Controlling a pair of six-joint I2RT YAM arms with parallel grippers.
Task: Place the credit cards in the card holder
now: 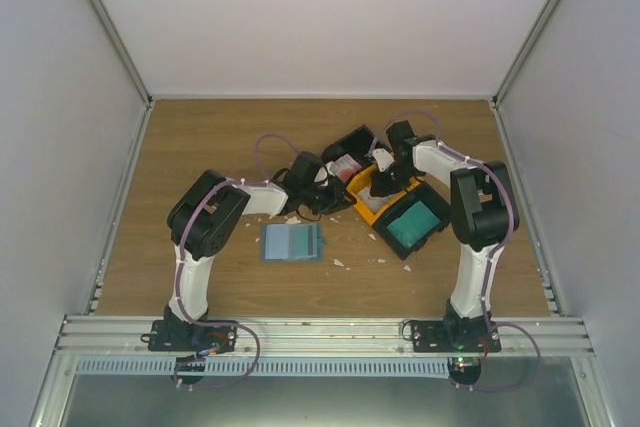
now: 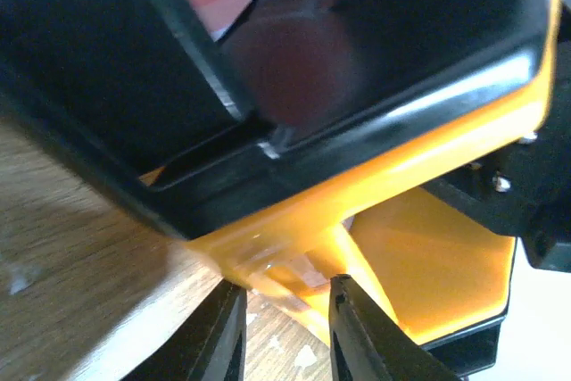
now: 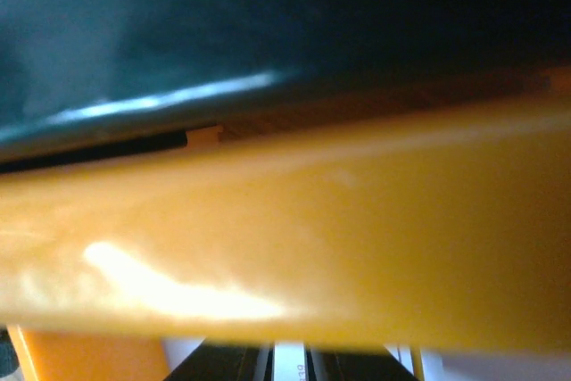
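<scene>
At the left lies the unfolded blue-green card holder (image 1: 291, 242). Over the orange tray (image 1: 360, 209), which has pale cards inside, my right gripper (image 1: 379, 189) points down. Its fingers are shut on a thin white strip, apparently a white card (image 3: 288, 361) seen edge-on; most of it is hidden behind the tray's wall. My left gripper is open, with a gap and nothing held between its fingers. It stands close to the orange tray's left corner, and I cannot tell whether it touches. Pinkish-red cards (image 1: 345, 166) lie in the black tray behind.
A black tray (image 1: 388, 240) with a teal card (image 1: 413, 224) adjoins the orange one at the front right. The other black tray (image 1: 357, 139) adjoins it at the back left. Small white scraps (image 1: 338, 263) dot the wood. The table's far left side is clear.
</scene>
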